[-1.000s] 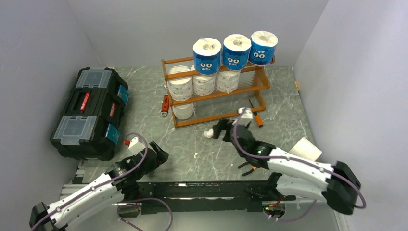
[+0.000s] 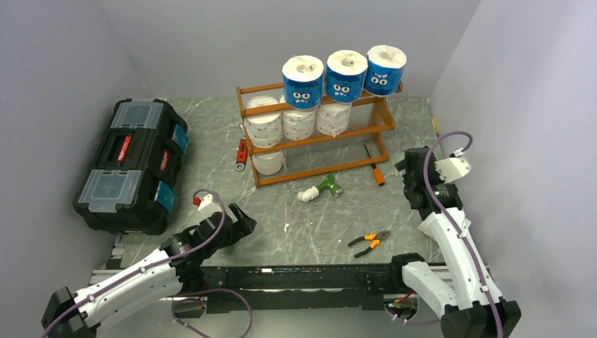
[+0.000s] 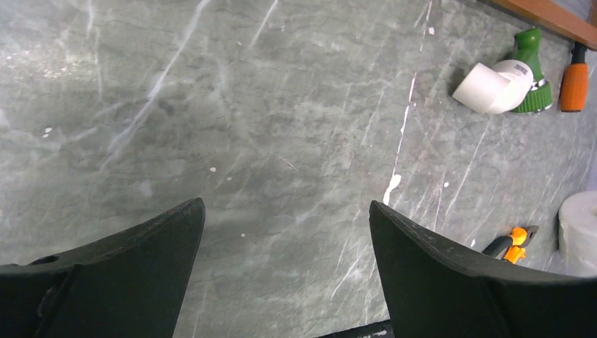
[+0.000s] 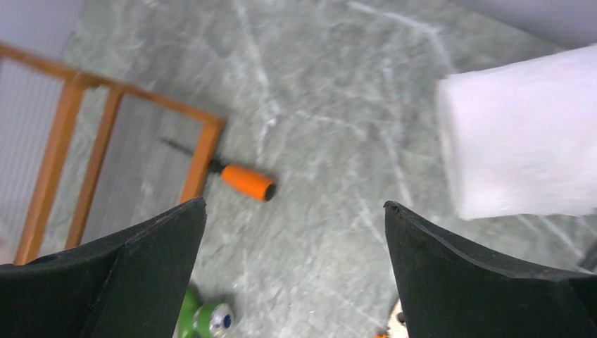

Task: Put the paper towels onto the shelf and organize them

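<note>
A wooden shelf (image 2: pixel 317 138) stands at the back. Three blue-wrapped rolls (image 2: pixel 346 77) fill its top level, three white rolls (image 2: pixel 298 125) its middle level, and one white roll (image 2: pixel 267 163) sits at the bottom left. Another white paper towel (image 4: pixel 524 137) lies on its side on the table at the right, largely covered by the right arm in the top view. My right gripper is open and empty, left of that roll and above the table. At the front left, my left gripper hangs open over bare tabletop.
A green and white pipe fitting (image 2: pixel 320 189), pliers (image 2: pixel 369 243) and an orange screwdriver (image 2: pixel 378 174) lie in front of and beside the shelf. A red tool (image 2: pixel 241 155) rests at its left, near black toolboxes (image 2: pixel 134 165). The bottom level is bare toward the right.
My right arm has swung rightward, from near the pipe fitting to the right side of the table, now covering most of the loose roll. The left gripper has shifted slightly right.
</note>
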